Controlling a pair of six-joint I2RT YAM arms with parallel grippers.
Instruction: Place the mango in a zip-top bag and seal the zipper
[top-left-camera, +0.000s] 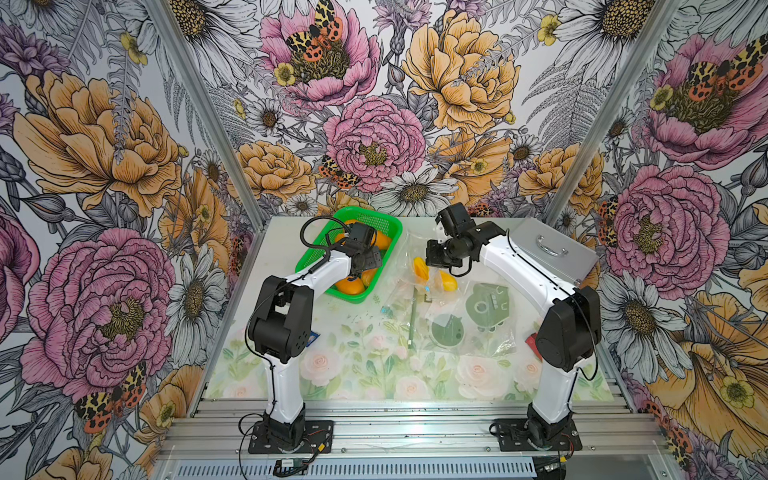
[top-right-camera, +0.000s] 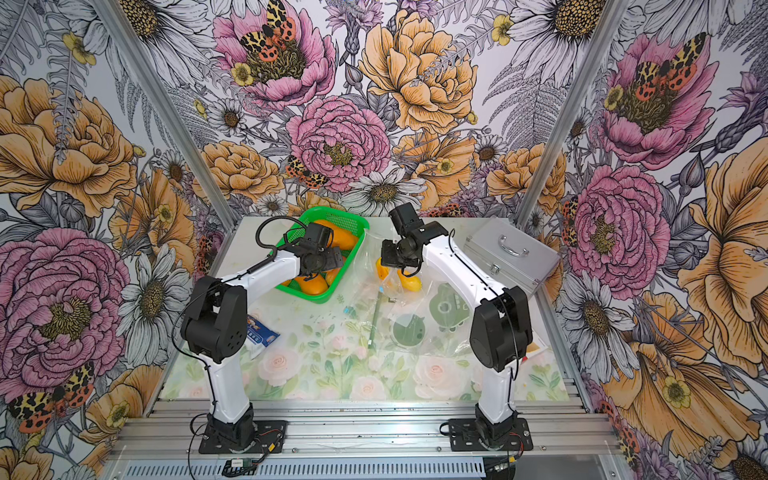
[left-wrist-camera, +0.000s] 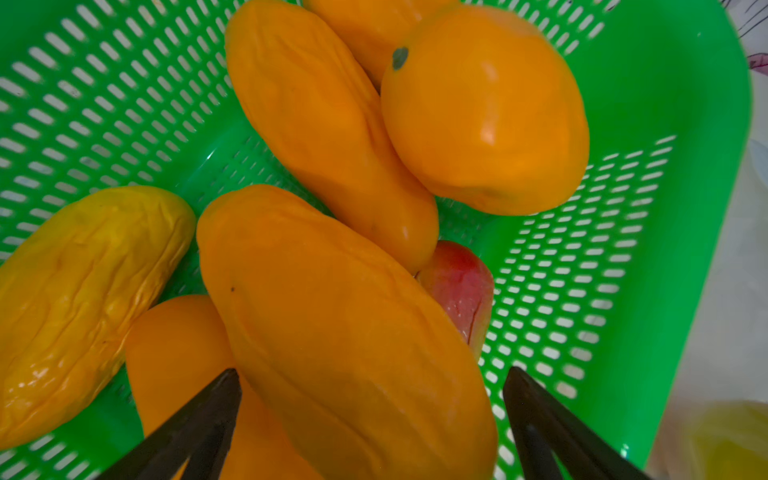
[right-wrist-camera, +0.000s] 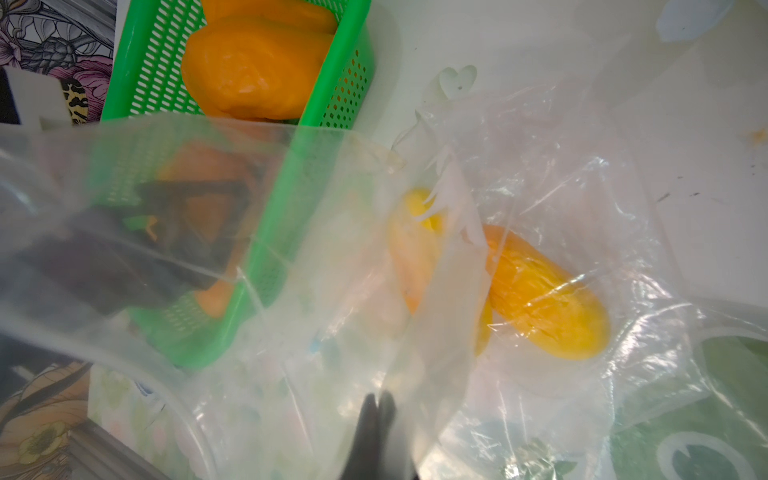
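Over the green basket (left-wrist-camera: 696, 224), my left gripper stands open, its fingers either side of a large orange mango (left-wrist-camera: 336, 336). More mangoes and a round orange fruit (left-wrist-camera: 488, 104) surround it. My right gripper is shut at the clear plastic bag (right-wrist-camera: 320, 360); its fingers sit at the film, which spreads over the right wrist view. Yellow mangoes (right-wrist-camera: 544, 304) show through the plastic to the right of the basket, resting on the table.
An aluminium case (top-right-camera: 512, 256) stands at the back right. Green printed shapes (top-left-camera: 488, 304) lie under plastic at centre right. A blue packet (top-right-camera: 260, 332) lies at the left. The front of the table is fairly clear.
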